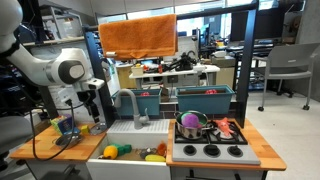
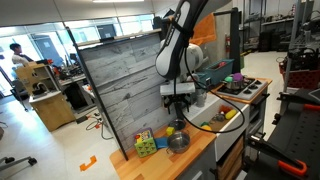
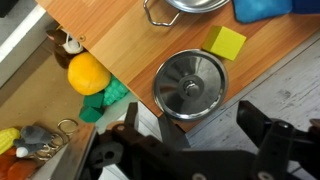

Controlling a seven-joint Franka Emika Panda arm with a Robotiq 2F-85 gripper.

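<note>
My gripper is open, fingers wide apart, nothing between them. In the wrist view a round silver lid with a central knob lies flat on the wooden counter, just ahead of the gap between the fingers. A yellow block sits beside the lid, and a silver pot with a loop handle is cut off by the top edge. In exterior view 2 the gripper hangs above the left counter, behind the metal pot.
The sink drawer holds an orange fruit and green pieces. A grey wall runs behind the counter. A faucet stands by the sink. On the stove rests a pot with a purple item.
</note>
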